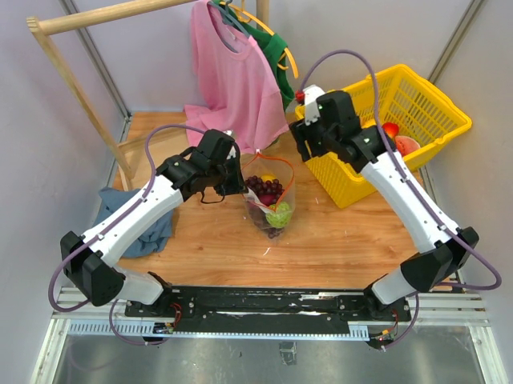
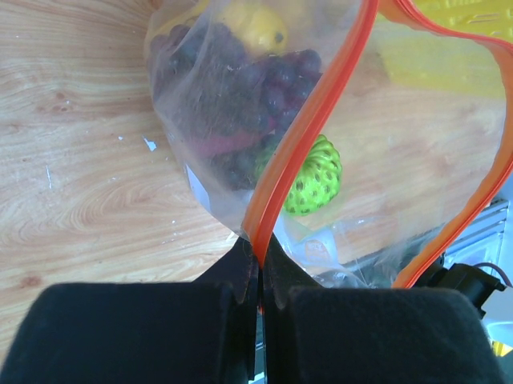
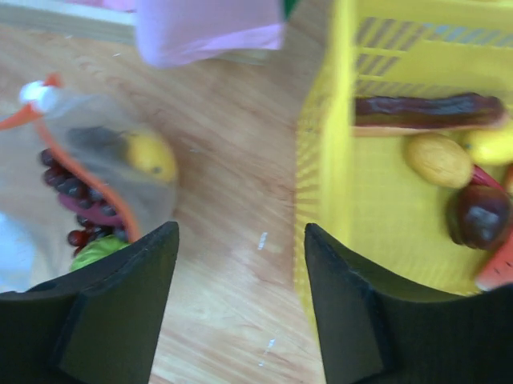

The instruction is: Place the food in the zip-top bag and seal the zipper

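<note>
The clear zip bag (image 1: 268, 216) stands in the middle of the table, holding dark grapes (image 1: 260, 186), a yellow fruit (image 2: 255, 26) and a green item (image 2: 313, 178). My left gripper is shut on the bag's orange zipper edge (image 2: 284, 176). My right gripper (image 1: 309, 132) is raised over the near-left side of the yellow crate (image 1: 341, 180), apart from the bag, its fingers spread with nothing seen between them.
The crate holds a potato (image 3: 437, 160), an eggplant (image 3: 477, 216) and other food. A pink shirt (image 1: 228, 88) hangs from a wooden rack at the back. A blue cloth (image 1: 140, 228) lies at left.
</note>
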